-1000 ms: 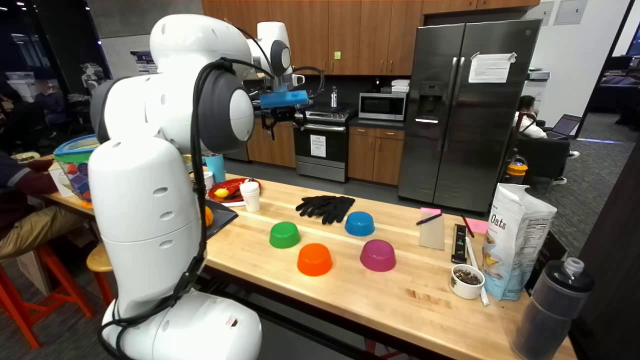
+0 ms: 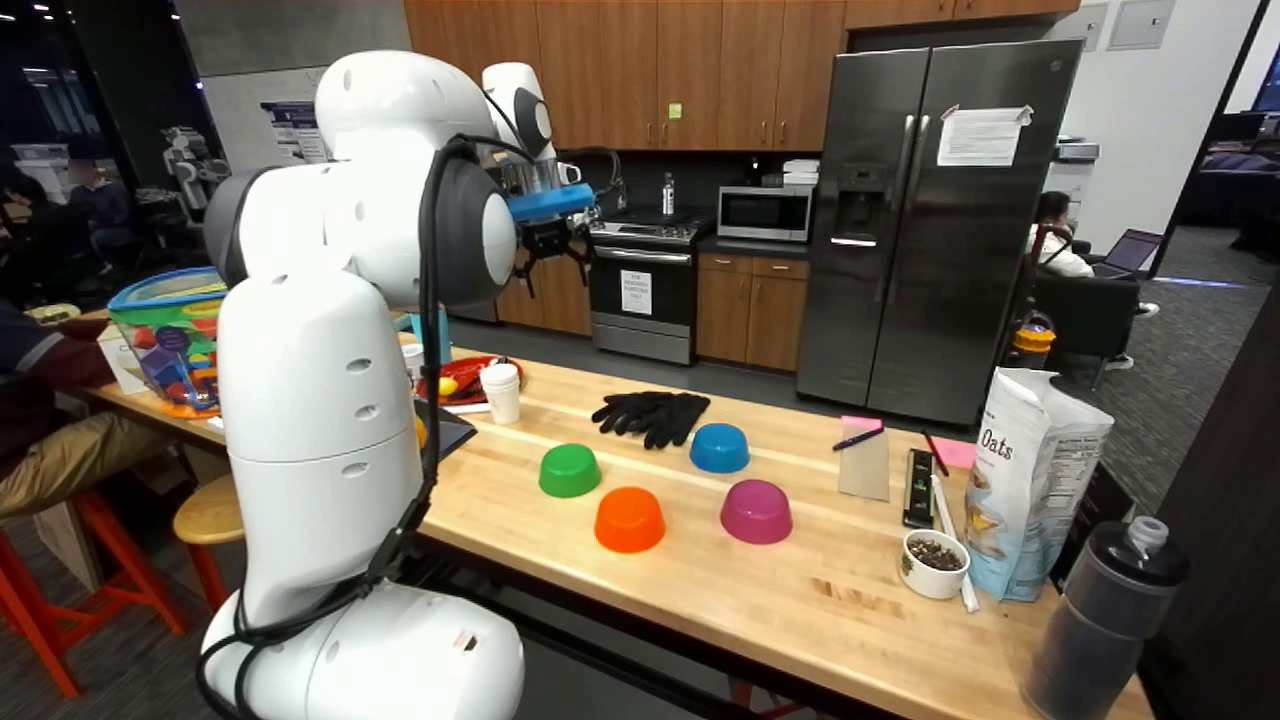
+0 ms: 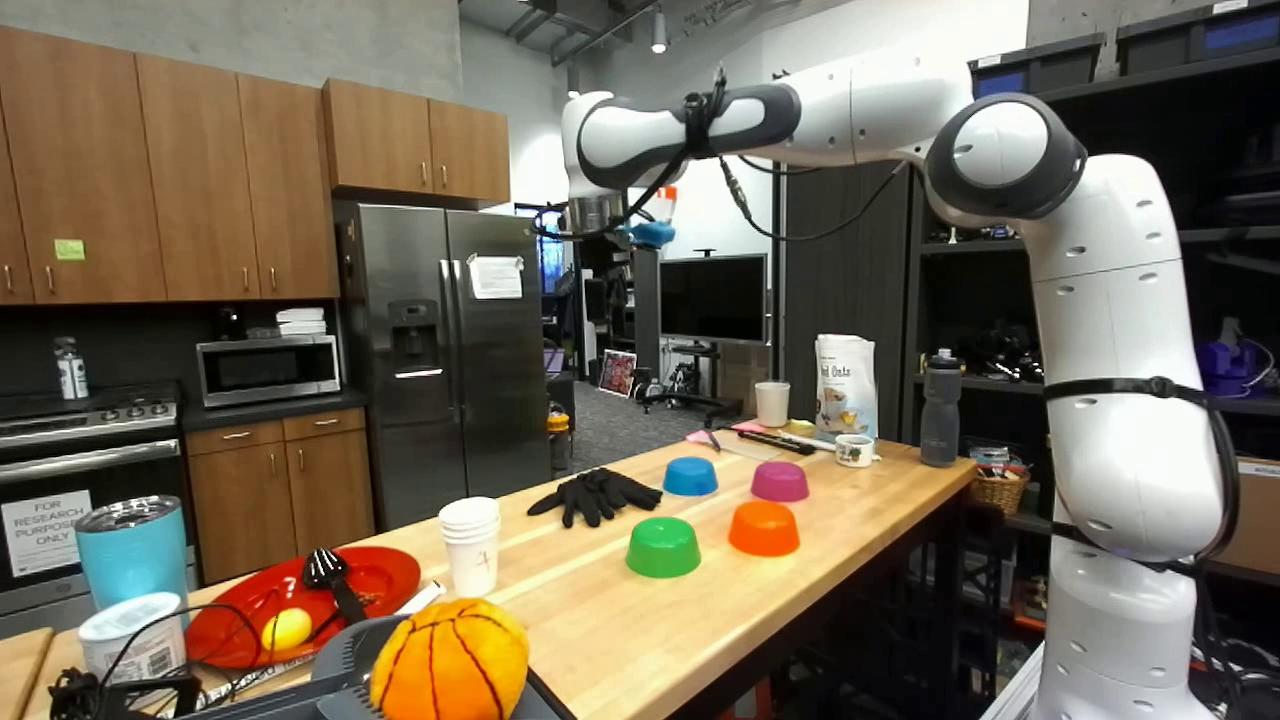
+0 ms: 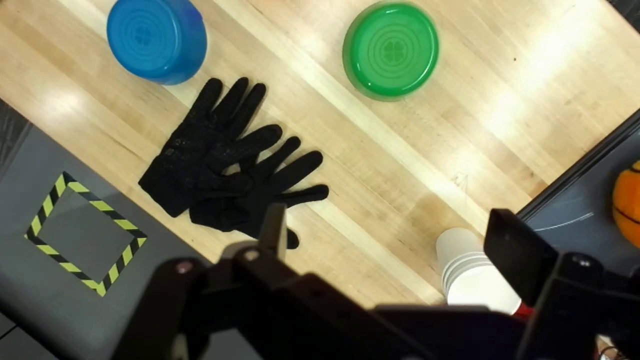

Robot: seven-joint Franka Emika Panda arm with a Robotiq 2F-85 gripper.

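High above the table's far side, my gripper (image 2: pixel 559 274) stands open with nothing between its fingers. Looking down in the wrist view, I see its two dark fingertips (image 4: pixel 517 255) wide apart over the tabletop. Below lie black gloves (image 4: pixel 234 174), and a stack of white paper cups (image 4: pixel 474 270) shows close to the right finger. Four upturned bowls rest on the wood: green (image 2: pixel 569 470), orange (image 2: pixel 630 520), blue (image 2: pixel 720 448) and magenta (image 2: pixel 756 511). The orange and magenta bowls are outside the wrist view.
A red plate (image 3: pixel 396 578) with a yellow item and a dark utensil lies beyond the cups. An orange plush ball (image 3: pixel 450 662) sits on a dark tray. At the other end stand an oats bag (image 2: pixel 1034 480), a white bowl (image 2: pixel 933 564) and a bottle (image 2: pixel 1104 618).
The arm has swung, carrying the open gripper slightly left and lower in exterior view 1. Bowls, gloves and cups keep their places.
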